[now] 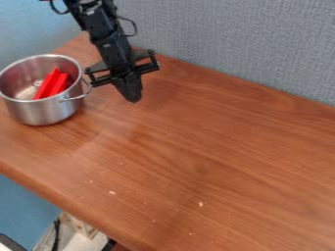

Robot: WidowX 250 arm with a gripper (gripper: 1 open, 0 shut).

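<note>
A black gripper (125, 86) on the arm hangs over the wooden table at the upper left, just right of a steel pot (42, 110); whether its fingers are open or shut is unclear. Inside the pot lie red objects (53, 82), long and bar-like, against its right side.
The wooden table (210, 167) is largely bare to the right and front, apart from small pale specks. A grey padded wall (236, 39) runs along the back. The table's left edge borders a blue surface (26, 186), with pale hardware below at the lower left.
</note>
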